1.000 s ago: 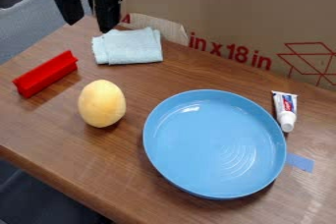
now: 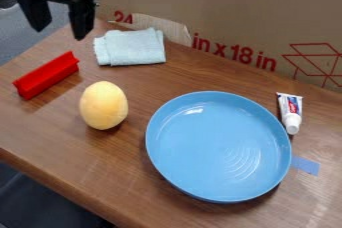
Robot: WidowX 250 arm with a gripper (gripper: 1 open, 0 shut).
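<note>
My gripper (image 2: 60, 20) hangs at the top left, open with nothing between its dark fingers, above and behind a red block (image 2: 47, 75). A yellow egg-shaped object (image 2: 103, 105) rests on the wooden table (image 2: 94, 172), in front of a folded light blue-grey cloth (image 2: 128, 47). A blue plate (image 2: 218, 144) occupies the right front of the table, with a white toothpaste tube (image 2: 290, 112) behind it on the right.
A cardboard box (image 2: 241, 22) with red print stands along the back. A piece of blue tape (image 2: 305, 165) is at the right. Bare table shows in the middle and at the front left.
My gripper has moved left over the past second, from above the cloth's left side toward above the red block's far end. The objects on the table are unchanged.
</note>
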